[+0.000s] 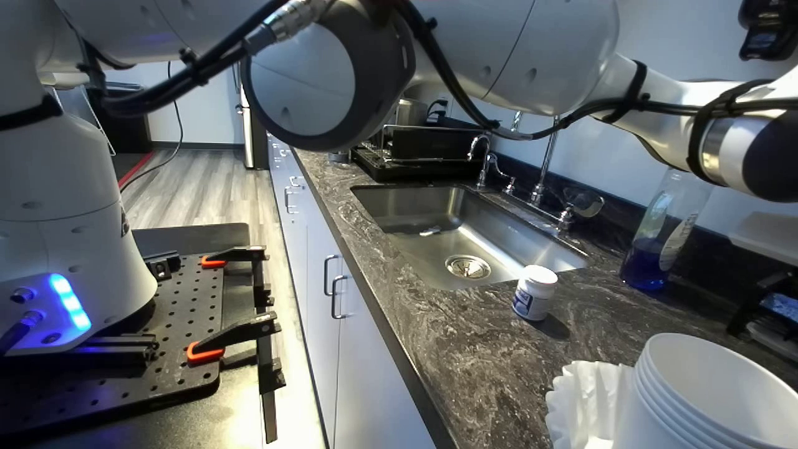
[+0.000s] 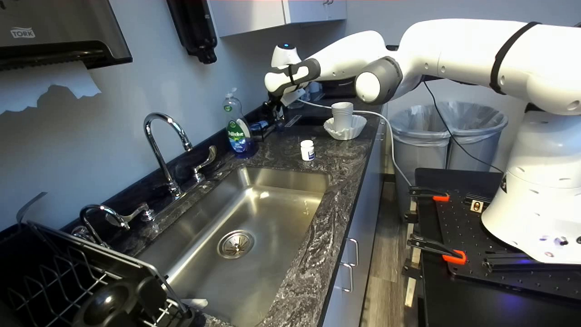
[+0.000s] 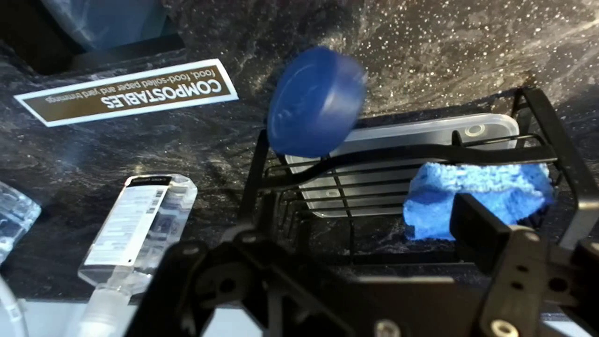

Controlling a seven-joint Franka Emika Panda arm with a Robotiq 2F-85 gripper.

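Observation:
In the wrist view my gripper is over a black wire rack, its fingers partly open. The right finger overlaps a light-blue sponge lying at the rack's right end; whether they touch cannot be told. No object is clamped between the fingers. A smooth, dark-blue rounded object appears blurred at the rack's upper left corner, apart from both fingers; its support is unclear. Under the wires lies a clear plastic lid or tray. The gripper is small and dark at the counter's back in exterior view 2.
A clear pump bottle is left of the rack, below a compostables label. Blue dish soap and a white jar are near the sink. Stacked cups sit in filter papers.

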